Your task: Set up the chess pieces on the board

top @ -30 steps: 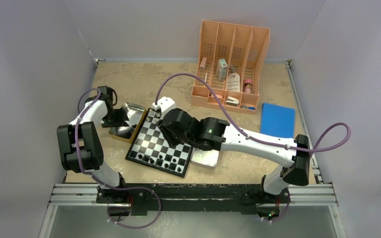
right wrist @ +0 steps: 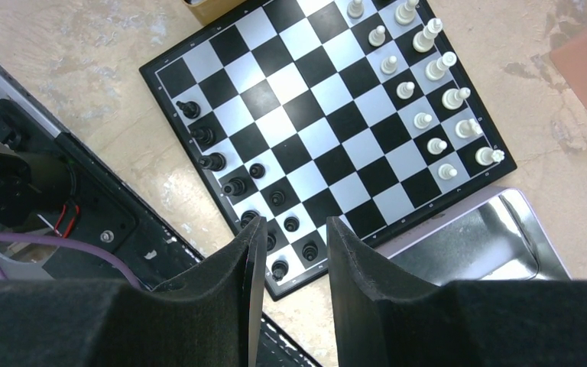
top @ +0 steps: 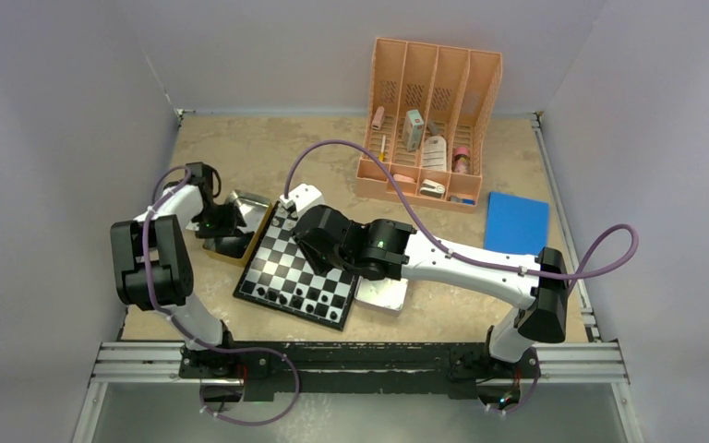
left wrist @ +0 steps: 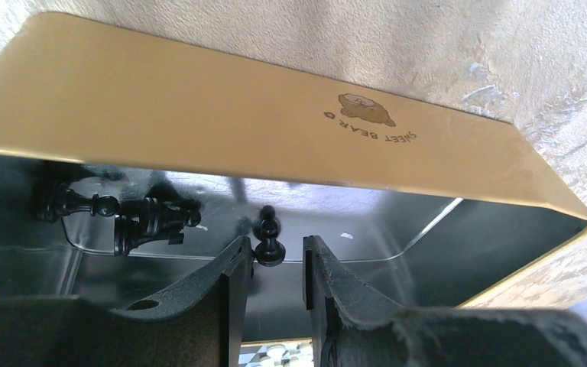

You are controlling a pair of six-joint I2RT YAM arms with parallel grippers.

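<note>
A gold-rimmed metal tin (left wrist: 443, 153) holds several black chess pieces, lying at its left, and one pawn (left wrist: 270, 248) near its middle. My left gripper is over the tin, open, its fingers either side of that pawn's position. The chessboard (right wrist: 290, 130) carries rows of white pieces (right wrist: 439, 69) along one side and black pieces (right wrist: 233, 186) along the opposite side. My right gripper is open above the board, with nothing visible between its fingers.
A pale metal box (top: 380, 297) sits right of the board. A peach organizer (top: 365, 180) stands at the back, a blue mat (top: 515, 221) at the right. The table's back left is clear.
The left arm has shifted slightly right over the tin. The right arm has moved slightly left and back toward the robot's side.
</note>
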